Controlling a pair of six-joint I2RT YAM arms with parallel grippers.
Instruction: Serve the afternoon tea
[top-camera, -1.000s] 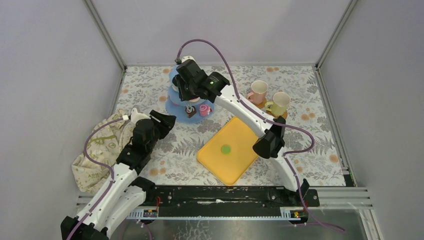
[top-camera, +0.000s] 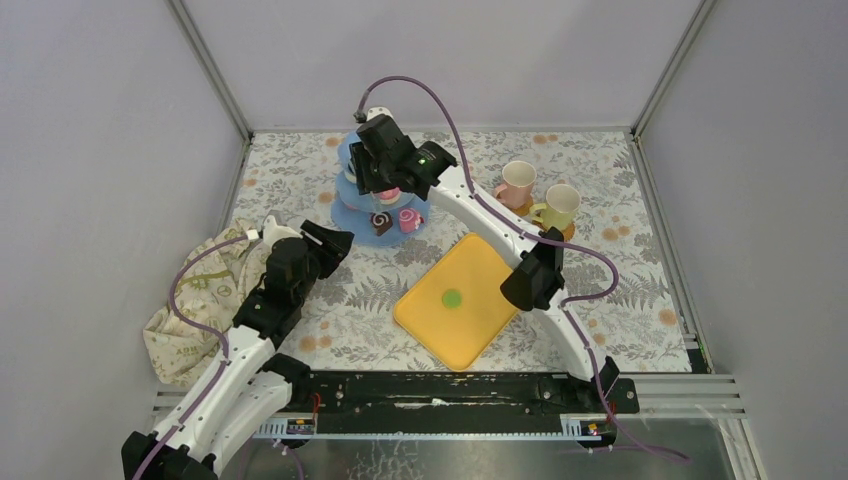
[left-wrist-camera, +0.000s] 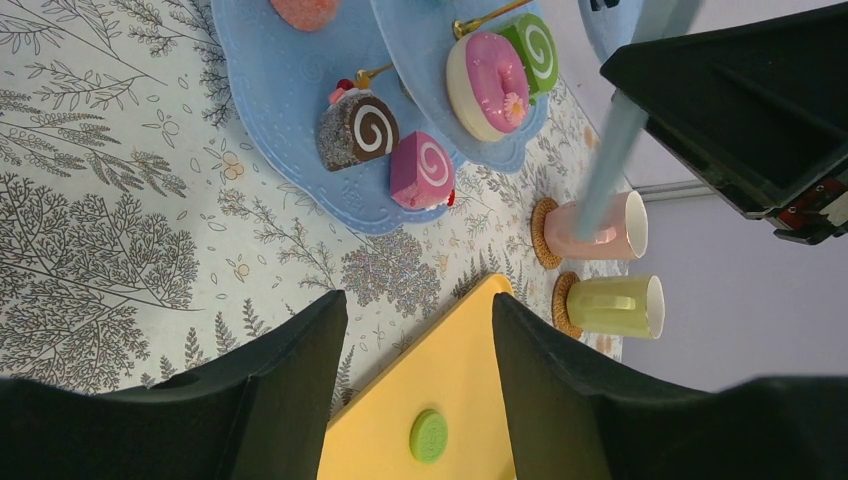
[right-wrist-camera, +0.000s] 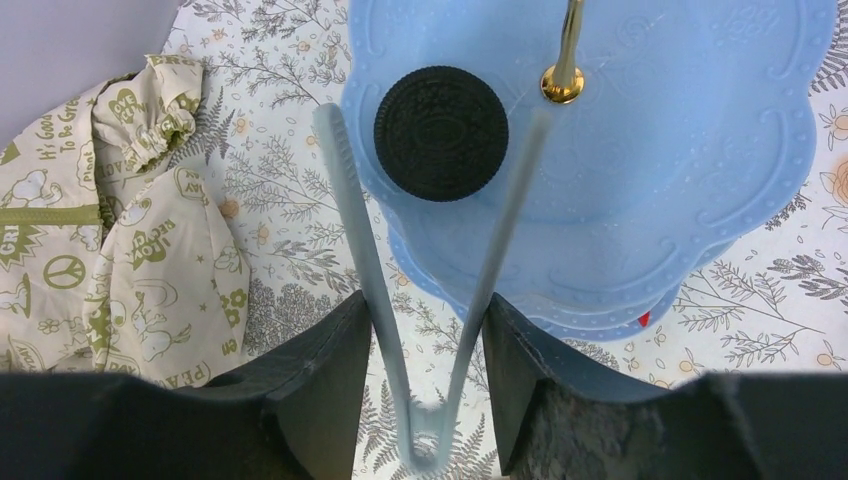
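Observation:
A blue tiered stand (top-camera: 342, 215) holds a chocolate roll (left-wrist-camera: 358, 133), a pink roll (left-wrist-camera: 420, 171), a pink donut (left-wrist-camera: 487, 86) and a green roll (left-wrist-camera: 531, 50). My right gripper is over the stand, part open around pale tongs (right-wrist-camera: 362, 240) whose spread tips are over the top tier, beside a dark ridged round piece (right-wrist-camera: 441, 133). My left gripper stands open and empty at the stand's front left, above the tablecloth. A yellow tray (top-camera: 470, 280) with a green dot lies in front.
A pink cup (top-camera: 517, 182) and a yellow-green cup (top-camera: 560, 205) stand on coasters at the right. A crumpled printed cloth (top-camera: 180, 340) lies at the left edge. The tablecloth at front left and far right is mostly clear.
The right gripper and its wrist have shifted slightly at the top tier, a little rightward since a second ago. The left arm is nearly still.

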